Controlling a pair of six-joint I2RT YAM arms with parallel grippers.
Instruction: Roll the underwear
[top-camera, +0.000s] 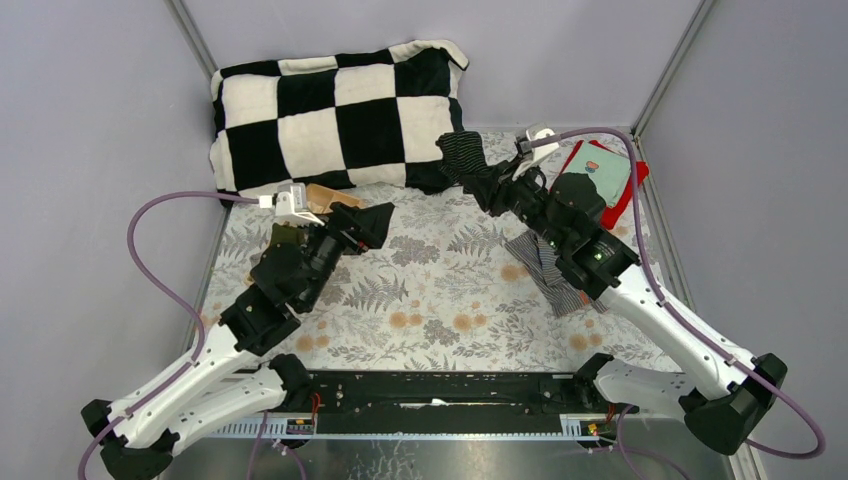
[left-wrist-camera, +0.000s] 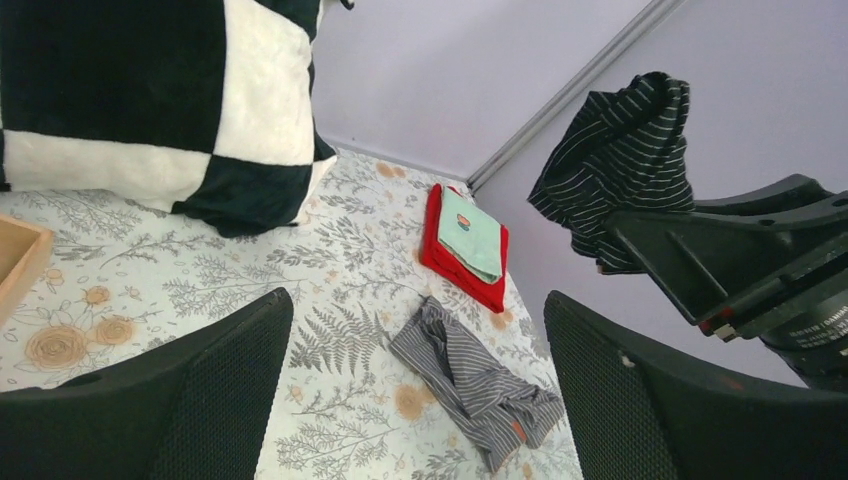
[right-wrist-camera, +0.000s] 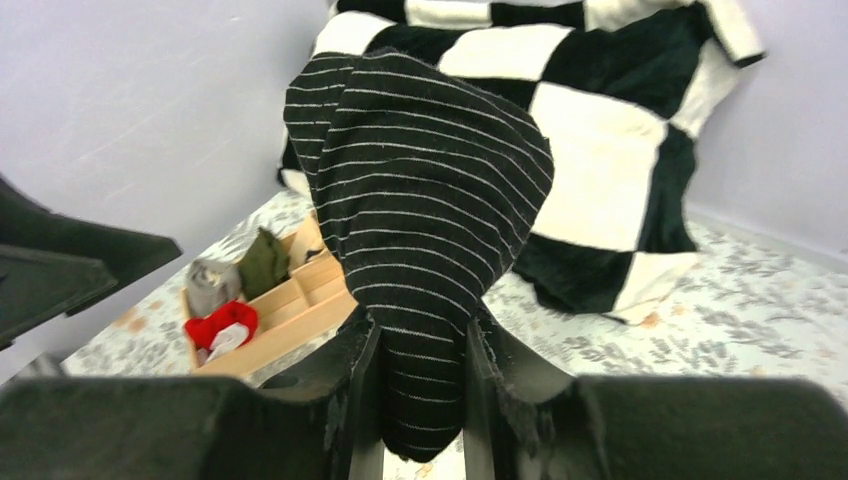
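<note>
A black underwear with thin white stripes (right-wrist-camera: 420, 190) is pinched in my right gripper. The folded fabric stands up beyond the fingertips, and a small end pokes out below them. In the left wrist view, the dark striped cloth (left-wrist-camera: 630, 160) is held high at the upper right, clear of the table. My left gripper stands open, its two fingers wide apart with nothing between them. From above, the left gripper (top-camera: 377, 224) is well to the left of the underwear (top-camera: 462, 155), with a clear gap between the two.
A wooden divided box (right-wrist-camera: 290, 310) with rolled cloths is at the left. Grey striped cloth (left-wrist-camera: 475, 375) lies loose on the right of the table. Red and mint folded cloths (top-camera: 598, 175) lie at the back right. A checkered pillow (top-camera: 340, 120) leans at the back.
</note>
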